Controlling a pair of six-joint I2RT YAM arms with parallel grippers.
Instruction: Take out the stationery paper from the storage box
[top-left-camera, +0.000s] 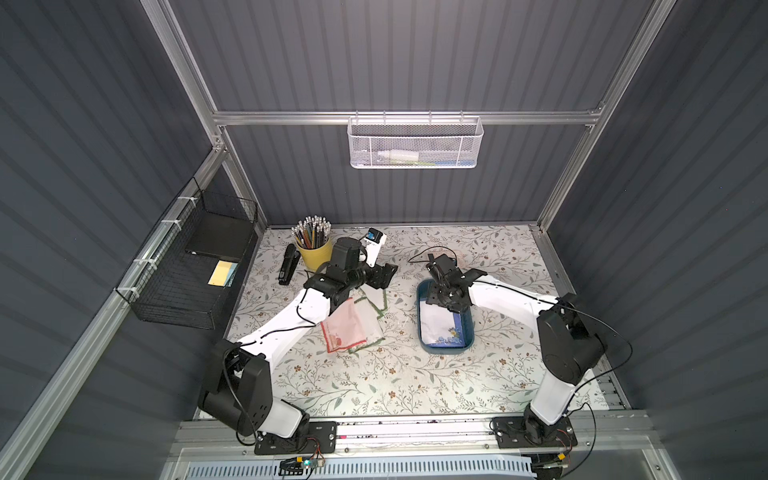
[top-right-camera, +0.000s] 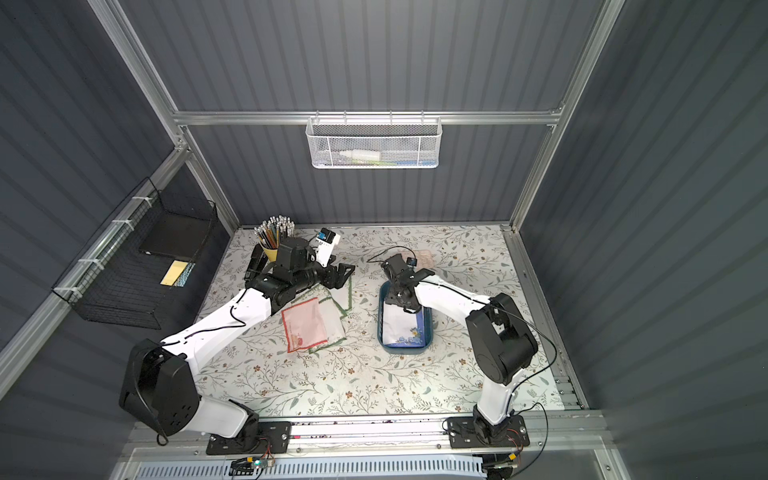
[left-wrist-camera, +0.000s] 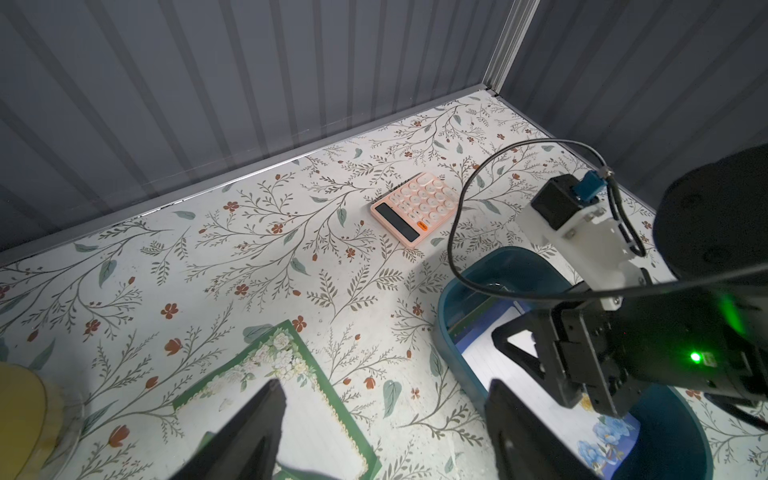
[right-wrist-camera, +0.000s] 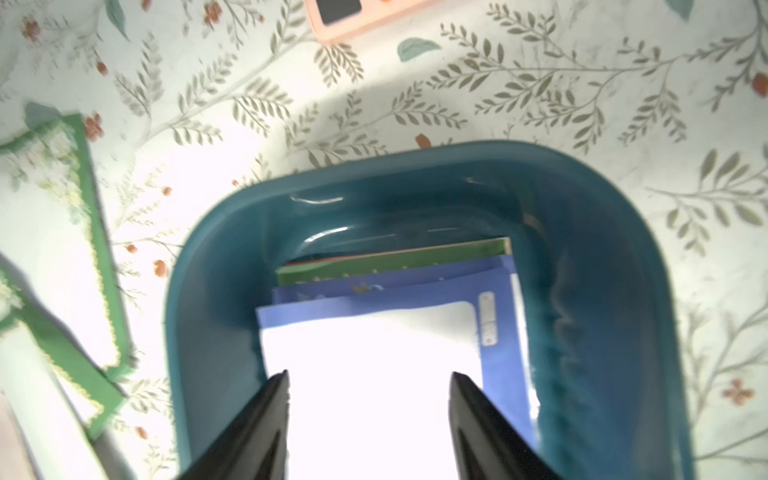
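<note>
The dark teal storage box (top-left-camera: 424, 342) stands on the table right of centre. Inside it lies a stack of stationery paper (right-wrist-camera: 368, 344), white sheets with blue edges, a green-edged one showing at the far end. Over the box hangs my right gripper, part open above the sheets; nothing is seen clasped between its fingers. My left gripper is open and empty, held left of the box. Below and left of it, several sheets lie on the table: a red-bordered pink sheet (top-left-camera: 342, 324) and green-edged floral sheets (left-wrist-camera: 280, 384).
A pink calculator (left-wrist-camera: 414, 209) lies behind the box. At the back left stand a yellow pencil cup (top-left-camera: 316, 254) and a black object (top-left-camera: 288, 264). A wire basket (top-left-camera: 172, 272) hangs on the left wall. The table's front and right are clear.
</note>
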